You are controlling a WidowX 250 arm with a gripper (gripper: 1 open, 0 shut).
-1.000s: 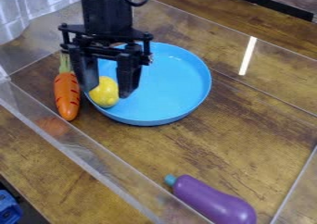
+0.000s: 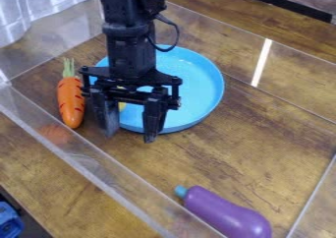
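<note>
The black robot gripper (image 2: 132,119) hangs low over the blue plate (image 2: 199,83), its fingers down near the plate's front left. A small bit of yellow (image 2: 121,106) shows behind it; the rest of that object is hidden by the gripper. An orange carrot (image 2: 71,100) with a green top lies left of the plate. A purple eggplant (image 2: 226,210) lies at the bottom right. Whether the fingers are open or shut, or hold the yellow object, is unclear.
A clear plastic wall runs across the lower left, with a small blue object (image 2: 8,220) at the bottom left corner. The wooden table (image 2: 262,124) is bare to the right and behind the plate.
The gripper has moved down and toward the front, now covering most of the yellow object. The carrot, plate and eggplant look unmoved.
</note>
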